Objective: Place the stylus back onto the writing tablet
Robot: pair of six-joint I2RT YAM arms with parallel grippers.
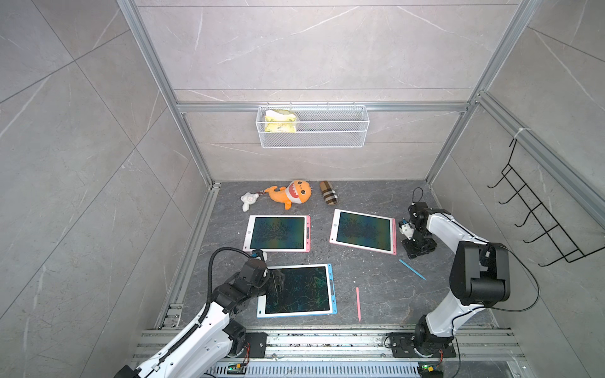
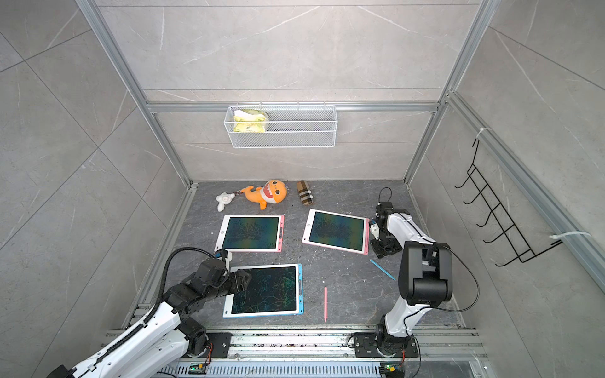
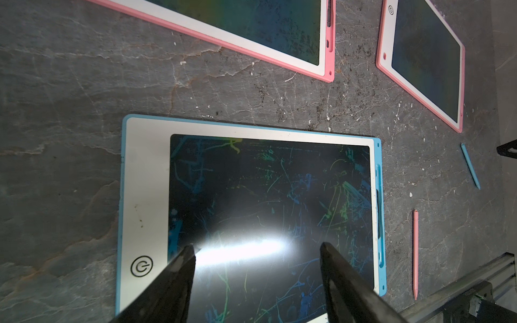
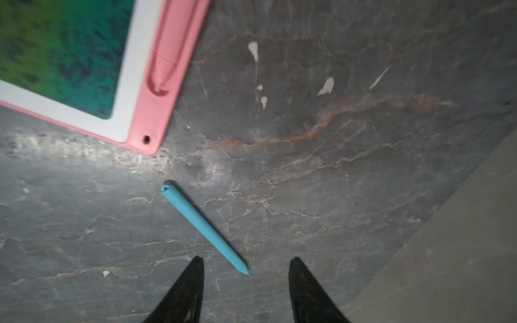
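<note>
A blue stylus (image 4: pixel 205 228) lies loose on the dark table, tip toward my right gripper, which is open above the table and empty. The pink tablet at the right (image 1: pixel 363 231) has a pink stylus (image 4: pixel 171 40) lying in its edge slot. A blue-edged tablet (image 3: pixel 145 129) lies at the front left; its side slot (image 3: pixel 380 215) appears empty. My left gripper hangs open over that tablet's screen with nothing between its fingers. Another pink stylus (image 3: pixel 415 253) rests on the table to the right of the blue tablet.
Another pink tablet (image 1: pixel 250 234) lies at the back left. Behind the tablets sit an orange plush toy (image 1: pixel 291 194), a small white toy (image 1: pixel 249 201) and a plaid item (image 1: pixel 328 192). Bare table surrounds both loose styluses.
</note>
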